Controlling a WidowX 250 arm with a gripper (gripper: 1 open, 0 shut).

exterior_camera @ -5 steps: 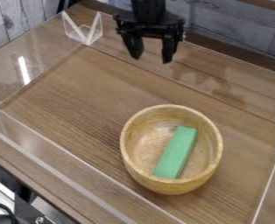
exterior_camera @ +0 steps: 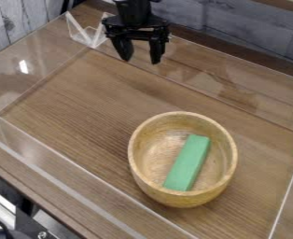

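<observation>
My gripper (exterior_camera: 140,54) is at the top of the camera view, dark, its two fingers pointing down and standing apart, with nothing seen between them. In the lower middle of the wooden table (exterior_camera: 75,112) lies a round tan bowl (exterior_camera: 149,159) holding a long green block (exterior_camera: 188,162), well apart from the gripper.
The table between the gripper and the bowl is clear, as are the left and right sides. A pale, see-through shape at the upper left edge is too unclear to name.
My gripper has moved a little left. The bowl and green block have not moved.
</observation>
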